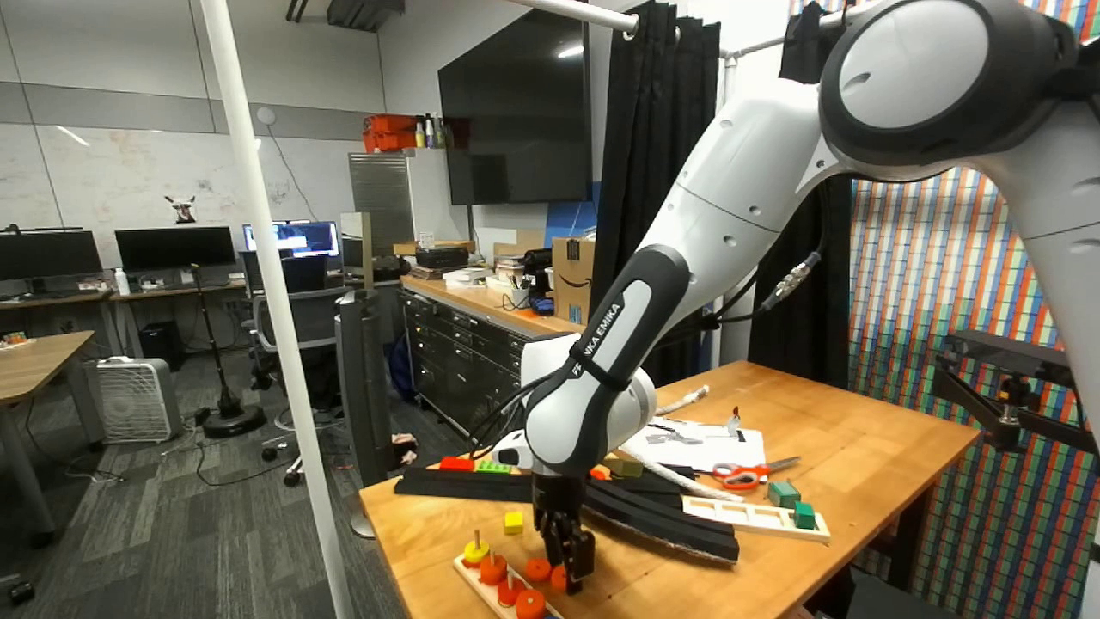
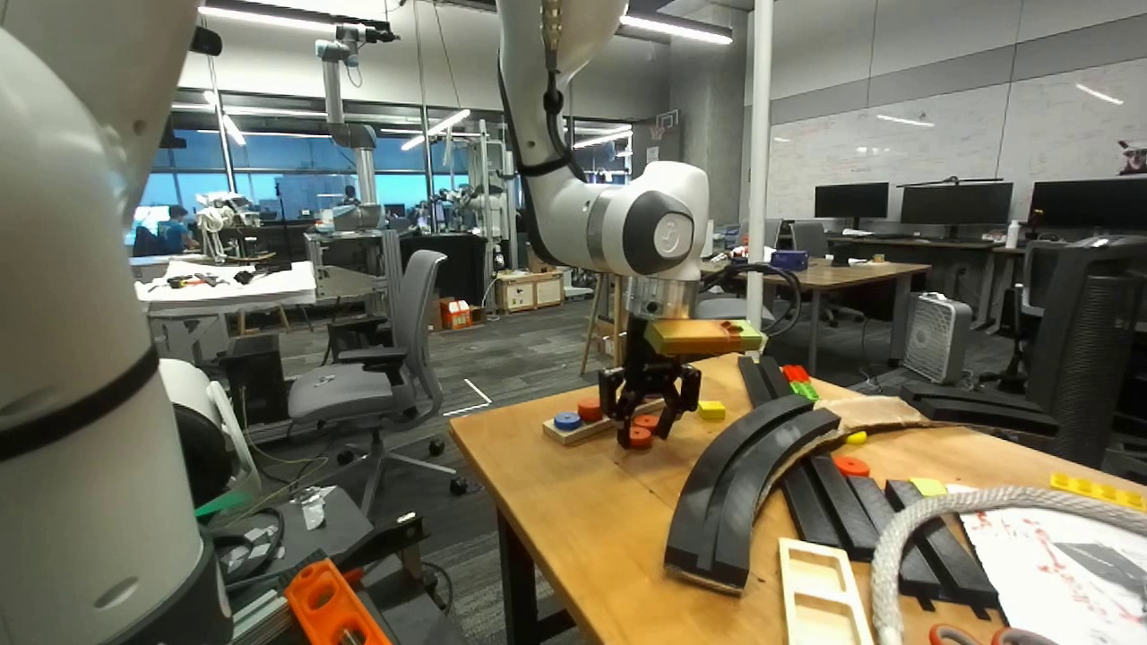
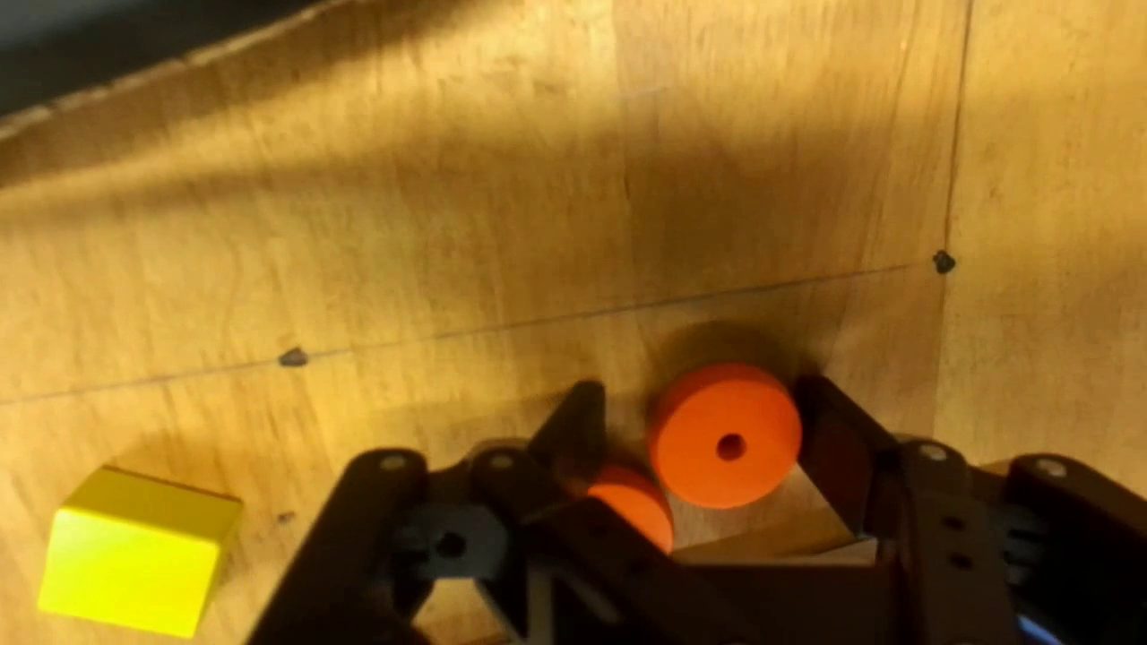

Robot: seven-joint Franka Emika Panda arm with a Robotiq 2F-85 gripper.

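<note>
My gripper is low over the table, its fingers part open. Between its fingers lies an orange disc (image 3: 710, 457) with a small centre hole, close against the right finger (image 3: 839, 430) and with a gap on the left. A second orange disc (image 3: 634, 507) is partly hidden behind the left finger. In exterior view 1 one orange disc (image 1: 537, 569) lies flat beside the gripper, and another (image 1: 559, 579) is partly covered by it. Next to them is a wooden peg board (image 1: 476, 583) bearing yellow and orange-red pieces.
A yellow block (image 3: 134, 559) sits left of the gripper. Black curved track pieces (image 2: 720, 494) lie close by on the table (image 2: 570, 505). A cream tray (image 1: 753, 516), green blocks (image 1: 784, 494) and red scissors (image 1: 740, 475) are farther off. The table's near edge is close to the board.
</note>
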